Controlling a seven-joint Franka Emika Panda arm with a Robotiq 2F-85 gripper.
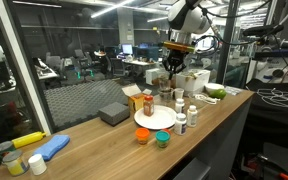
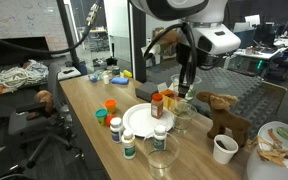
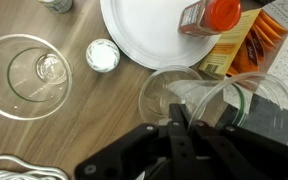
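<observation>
In the wrist view my gripper is shut at the rim of a clear glass [image 3: 276,82], whose thin wall runs between the fingertips. That glass hangs tilted, overlapping a second clear glass [image 3: 156,90] below it; whether the two touch is hard to tell. A third clear glass [image 3: 26,78] stands apart at the left, seen also as the front glass [image 2: 162,162] in exterior view 2. There, my gripper [image 2: 189,80] points down over the counter beside the white plate [image 2: 139,121]. In exterior view 1 the gripper [image 1: 170,74] is small and dark.
A red-capped jar [image 3: 222,14] and an orange-and-yellow package [image 3: 246,45] lie close by. Small white-capped bottles [image 2: 129,146] stand near the plate. A brown toy animal [image 2: 224,118] and a white cup [image 2: 225,150] are to the right. The counter's left part is fairly clear.
</observation>
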